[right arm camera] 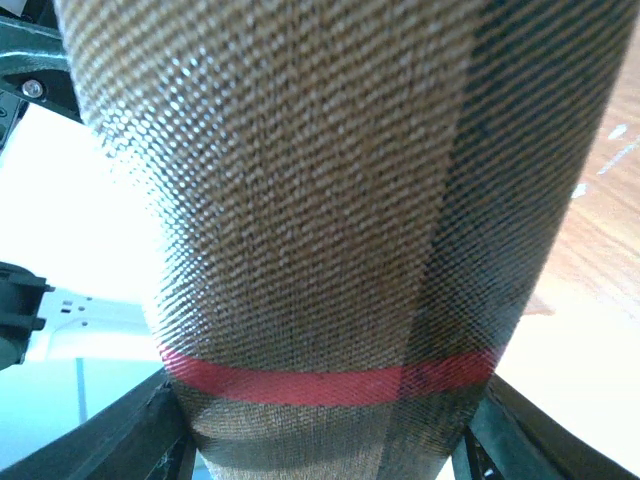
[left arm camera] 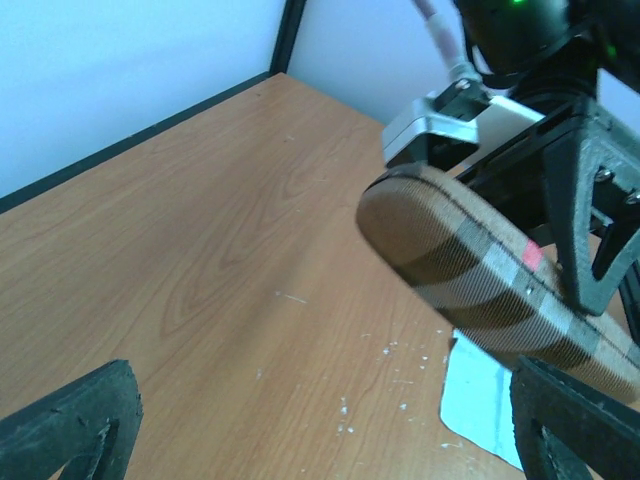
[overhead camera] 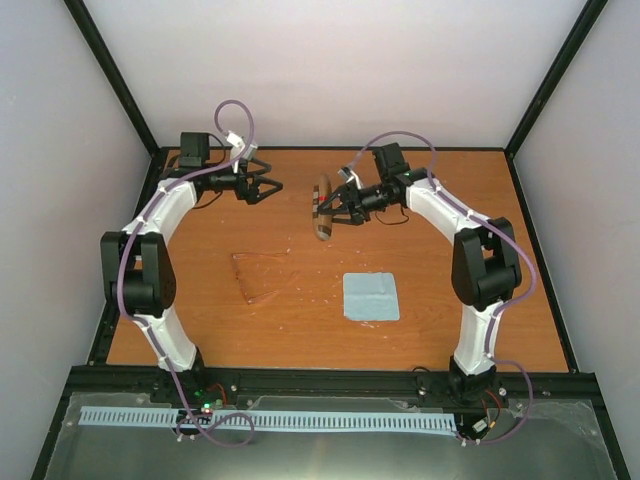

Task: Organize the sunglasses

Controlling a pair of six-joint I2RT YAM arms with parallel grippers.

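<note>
A plaid glasses case [overhead camera: 323,225] in brown, grey and red is held roughly level above the middle of the table, its length running front to back, with my right gripper [overhead camera: 335,205] shut on it; it fills much of the right wrist view [right arm camera: 310,230]. My left gripper [overhead camera: 270,178] stands open to the left of the case, facing it, nothing between its fingers. In the left wrist view the case [left arm camera: 470,270] is close ahead at the right. A pair of thin-framed glasses [overhead camera: 243,275] lies on the left middle of the table. A light blue cloth [overhead camera: 370,296] lies flat right of centre.
The wooden table [overhead camera: 180,320] is otherwise largely clear, with small pale flecks or marks near the middle. Walls and dark rails bound it at the back and sides.
</note>
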